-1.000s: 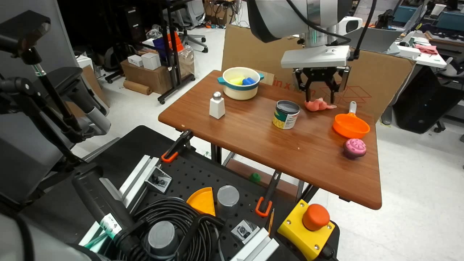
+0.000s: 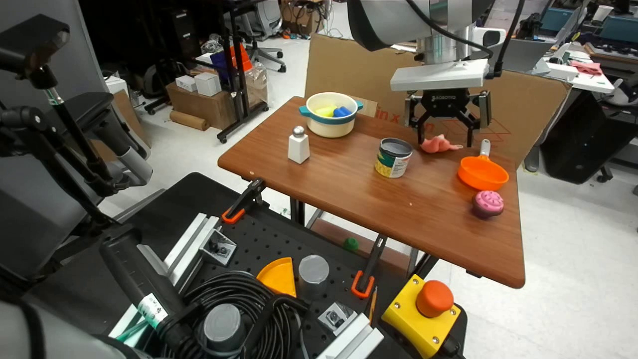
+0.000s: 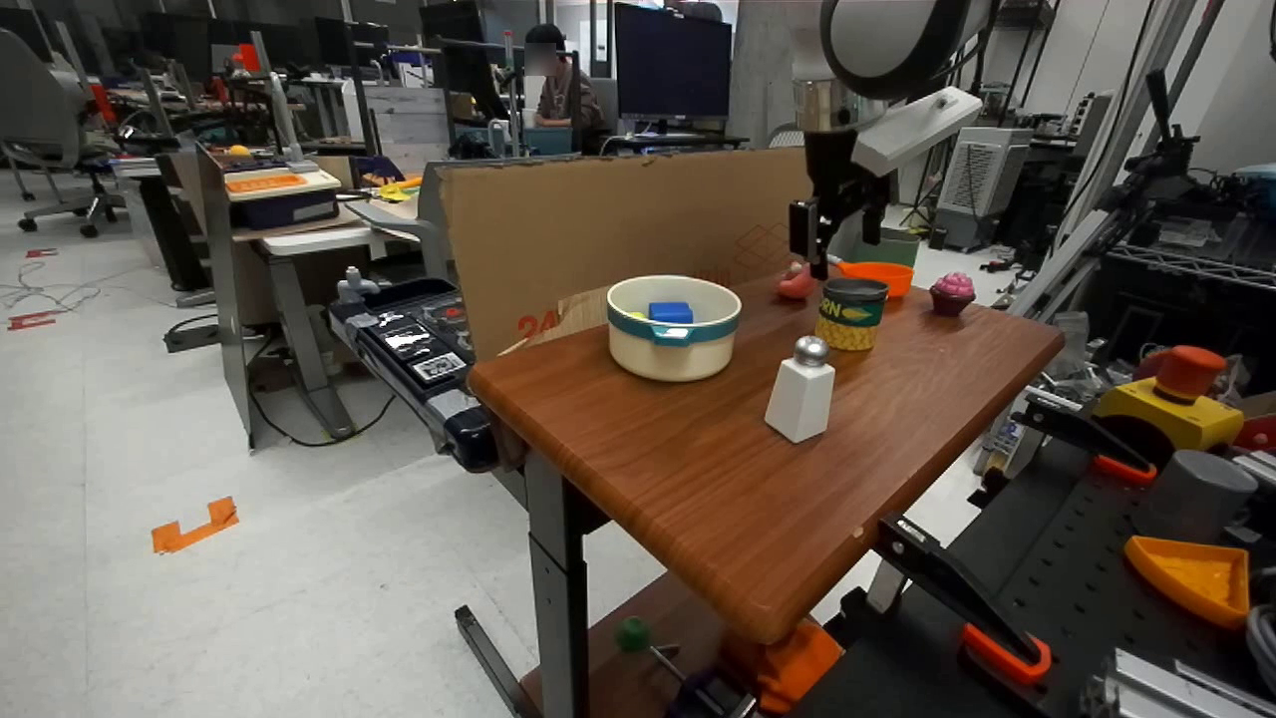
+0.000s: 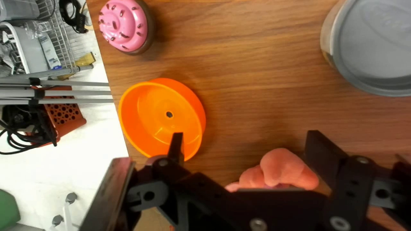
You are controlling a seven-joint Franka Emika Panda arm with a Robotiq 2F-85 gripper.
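My gripper [image 2: 445,142] stands open above the back of the table, its fingers spread to either side of a pink, lumpy object [image 2: 440,144]. In the wrist view this pink object [image 4: 283,169] shows between the fingertips, closer to the right one, and the gripper body hides its lower part. Nothing is held. To its right in exterior view 1 lies an orange pan [image 2: 482,173] with a pale handle; in the wrist view the left finger overlaps the rim of that pan [image 4: 161,111]. Exterior view 2 shows the gripper [image 3: 840,265] over the table's far side.
A corn can [image 2: 393,158] stands left of the gripper, and a pink-topped cupcake [image 2: 488,203] sits near the right edge. Further left are a white shaker [image 2: 298,145] and a cream pot [image 2: 330,126] holding yellow and blue things. Cardboard [image 2: 514,113] walls the back.
The gripper has shifted slightly right in exterior view 1, and its fingers are spread wider than before. Objects on the table look unmoved.
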